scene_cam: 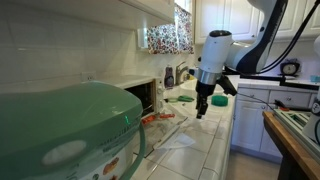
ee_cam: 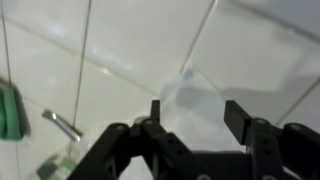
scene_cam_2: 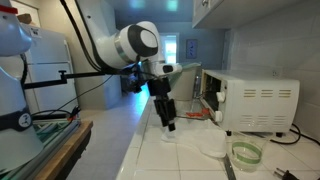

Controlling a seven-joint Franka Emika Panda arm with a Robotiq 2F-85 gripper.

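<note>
My gripper (scene_cam: 201, 110) hangs low over the tiled counter (scene_cam: 205, 142), its fingers pointing down. In the wrist view the two fingertips stand apart with clear space between them, so the gripper is open. Beyond the fingers lies a pale, blurred patch, perhaps cloth or plastic, on the white tiles. A white crumpled cloth (scene_cam_2: 200, 138) lies on the counter in exterior view 2, just beside and below the gripper (scene_cam_2: 168, 124). Whether the fingertips touch it is unclear.
A white toaster oven (scene_cam_2: 262, 102) stands against the wall, with a clear green-tinted bowl (scene_cam_2: 244, 153) before it. A large green bin (scene_cam: 70, 125) fills the near left. Beside the sink sits a green item (scene_cam: 219, 100). Orange-red items (scene_cam: 155, 118) lie by the open toaster oven. The counter's front is mostly clear.
</note>
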